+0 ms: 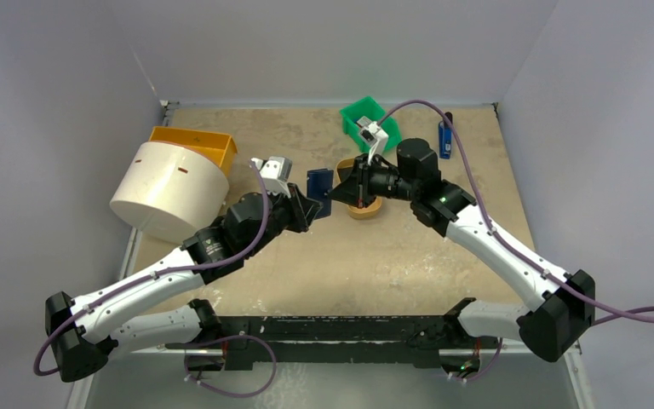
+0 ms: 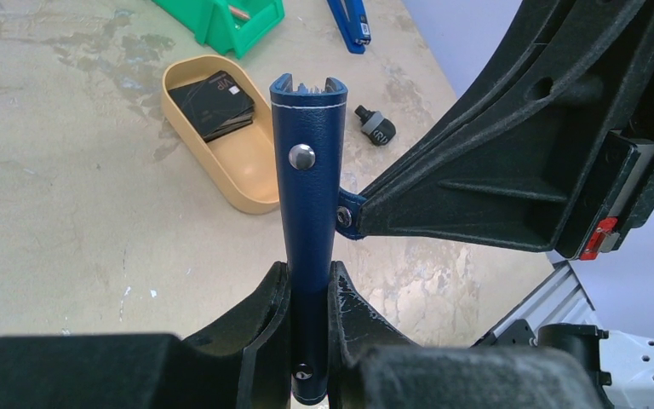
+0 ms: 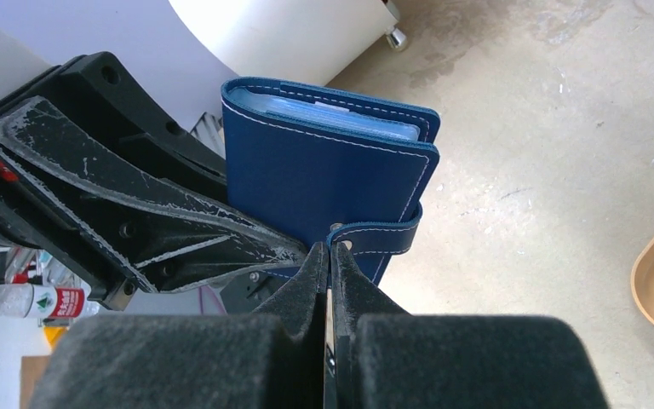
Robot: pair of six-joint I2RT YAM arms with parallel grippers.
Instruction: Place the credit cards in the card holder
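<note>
A dark blue card holder (image 2: 309, 187) stands upright with my left gripper shut on its lower part. In the right wrist view the card holder (image 3: 324, 170) shows its open upper edge, with clear sleeves (image 3: 332, 115) inside. Its strap (image 3: 379, 238) wraps the side edge. Shut at the strap's end is my right gripper; whether the strap is pinched between its tips I cannot tell. Black cards (image 2: 213, 102) lie stacked in a tan tray (image 2: 243, 192). From above, the left gripper (image 1: 313, 207) and right gripper (image 1: 335, 195) flank the holder.
A green bin (image 1: 370, 113) and a blue item (image 1: 444, 141) stand at the back. A small black-and-grey item (image 2: 375, 126) lies right of the tray. At the left are a large white cylinder (image 1: 170, 192) and an orange bin (image 1: 194, 141). The front table is clear.
</note>
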